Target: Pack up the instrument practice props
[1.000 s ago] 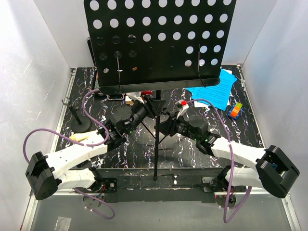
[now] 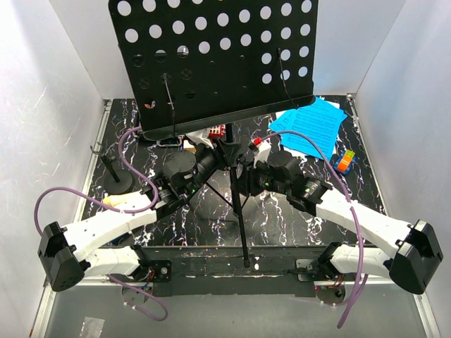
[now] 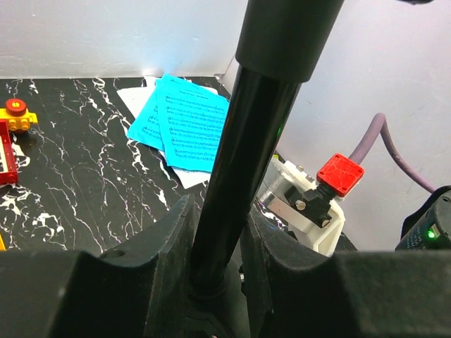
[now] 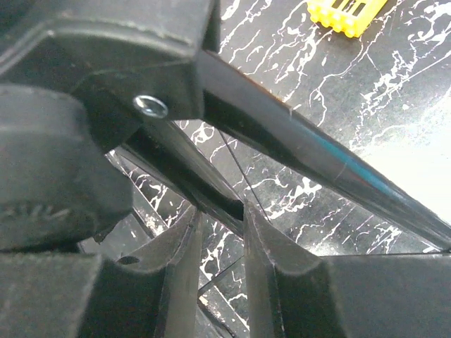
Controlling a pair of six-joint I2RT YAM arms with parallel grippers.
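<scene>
A black perforated music stand (image 2: 215,63) rises over the table on a thin pole (image 2: 237,204). My left gripper (image 2: 227,153) is at the upper pole; in the left wrist view the black tube (image 3: 232,155) stands between its fingers, their exact closure unclear. My right gripper (image 2: 246,172) is beside the pole just right of and below the left one. In the right wrist view its fingertips (image 4: 255,232) meet a black tube; whether they grip it cannot be told.
Blue and white sheets (image 2: 310,127) lie at the back right, a colourful block toy (image 2: 344,162) at the right. A small black stand (image 2: 116,176) and red and yellow toys (image 3: 17,116) also lie on the marble table.
The perforated desk has shifted up and left and tilted, its right side higher. The pole's foot has moved right. My right gripper has risen slightly.
</scene>
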